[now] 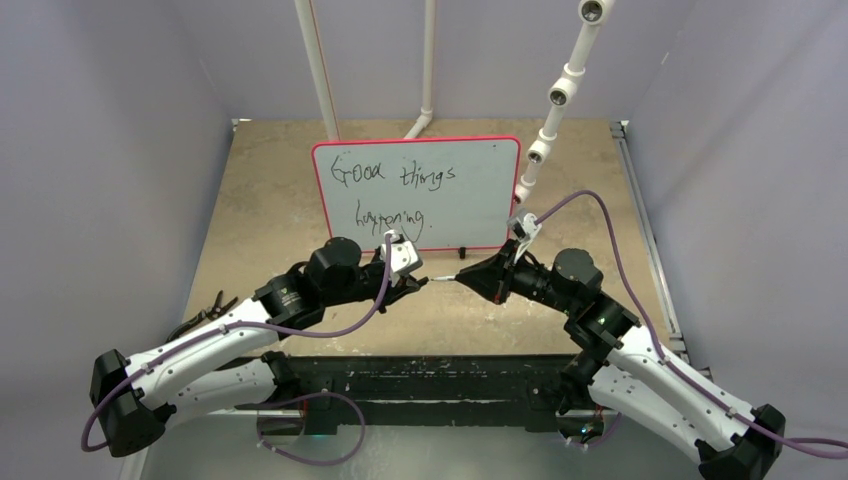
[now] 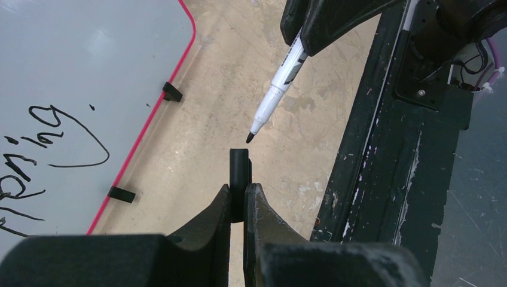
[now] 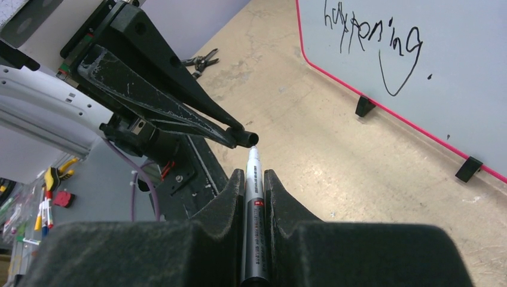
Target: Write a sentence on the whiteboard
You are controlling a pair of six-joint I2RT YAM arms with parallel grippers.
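The whiteboard (image 1: 470, 200) with its red rim stands behind both arms, reading "Good things" above a word like "happening" (image 1: 390, 217). A slim white marker (image 3: 254, 185) is pinched in my right gripper (image 1: 459, 278), its dark tip bare and pointing left in the top view. My left gripper (image 1: 420, 284) is shut on a small black cap (image 2: 239, 173). In the right wrist view, the cap's open end faces the marker. The left wrist view shows the tip close to the cap, with a slight gap between them.
Dark pliers-like tools (image 1: 203, 315) lie at the table's left side. Black feet (image 3: 365, 106) jut from the board's lower edge. Pens and other small items (image 3: 45, 209) lie off the table at lower left in the right wrist view. The table in front of the board is clear.
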